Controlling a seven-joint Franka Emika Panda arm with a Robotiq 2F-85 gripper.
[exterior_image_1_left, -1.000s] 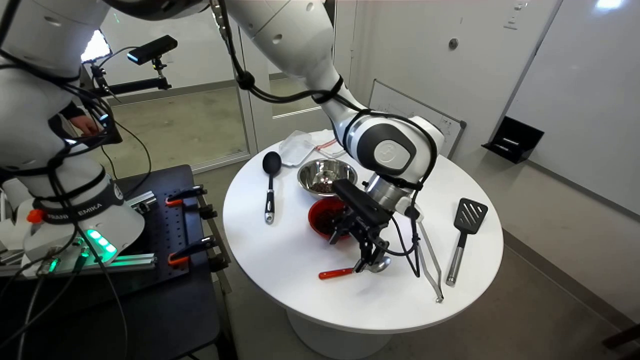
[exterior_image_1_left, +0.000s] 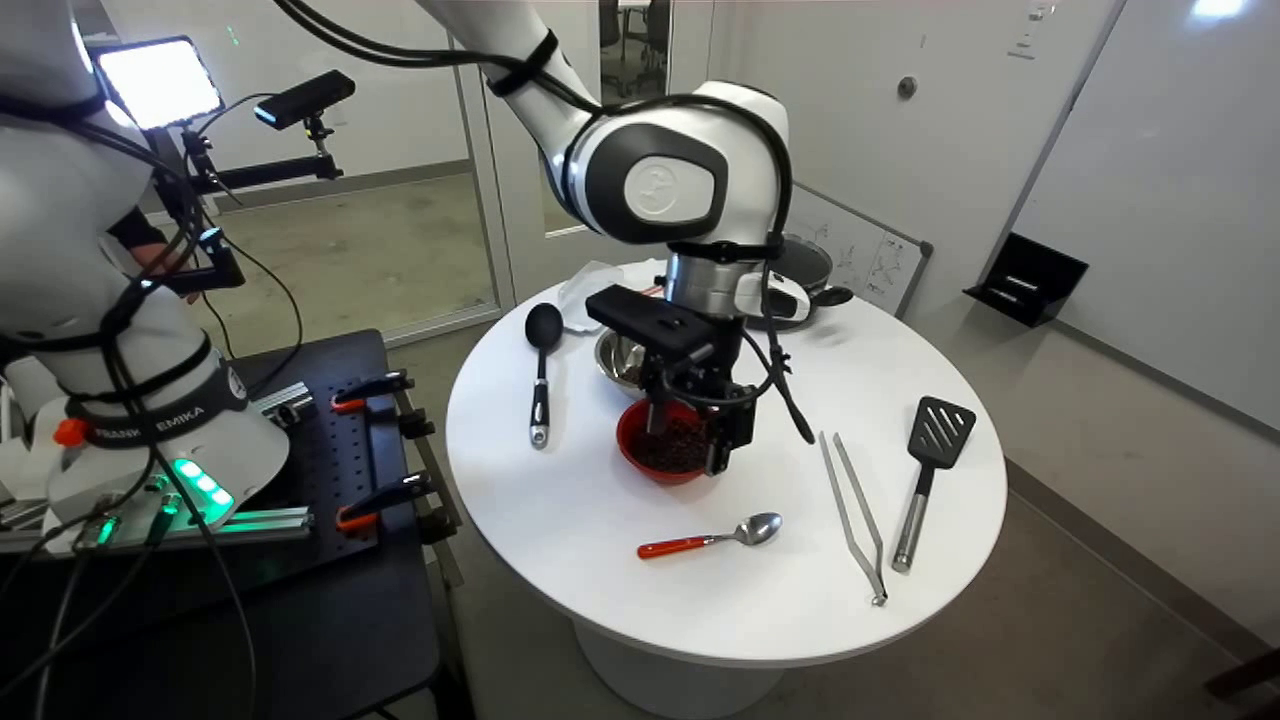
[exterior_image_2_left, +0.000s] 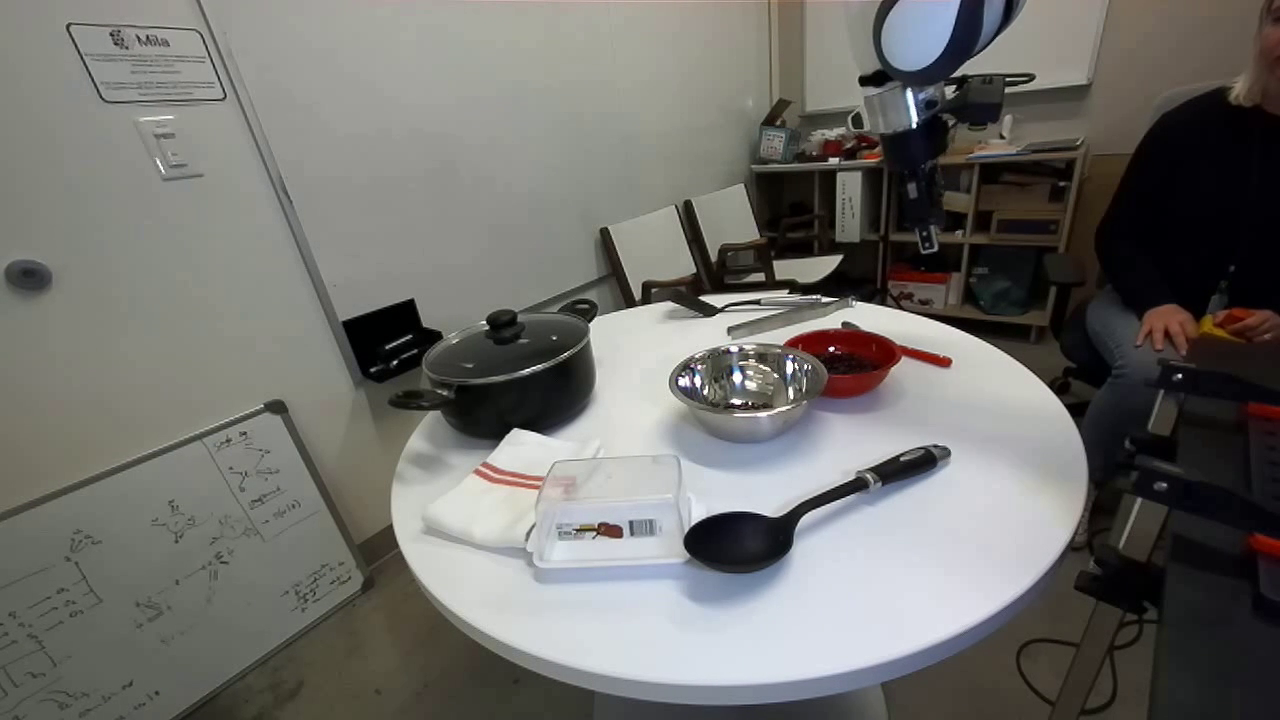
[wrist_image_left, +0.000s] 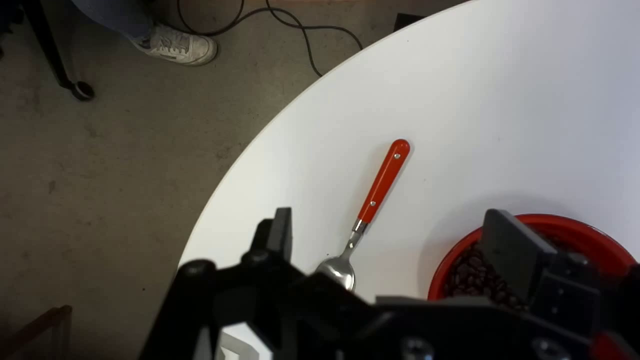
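Note:
My gripper (exterior_image_1_left: 687, 438) is open, raised above the table, with nothing between its fingers. In the wrist view, one finger (wrist_image_left: 280, 235) shows left of the spoon and the other overlaps the red bowl (wrist_image_left: 442, 279). The spoon (wrist_image_left: 384, 180), with its red handle and metal head, lies on the white table below the gap between them. Dark beans (wrist_image_left: 474, 277) sit in the red bowl, partly covered by the gripper. Beside that bowl stands a steel bowl (exterior_image_2_left: 750, 416); the arm hides part of it in exterior view 1.
A black ladle (exterior_image_2_left: 744, 540), clear plastic box (exterior_image_2_left: 612, 516), striped towel (exterior_image_2_left: 480, 510) and lidded black pot (exterior_image_2_left: 516, 384) occupy the table's far side. Metal tongs (exterior_image_1_left: 854, 522) and a slotted spatula (exterior_image_1_left: 939, 438) lie at the right. The front table edge is clear.
The arm has lifted and moved back and left in exterior view 1, away from the spoon and over the red bowl. The spoon lies in the same place.

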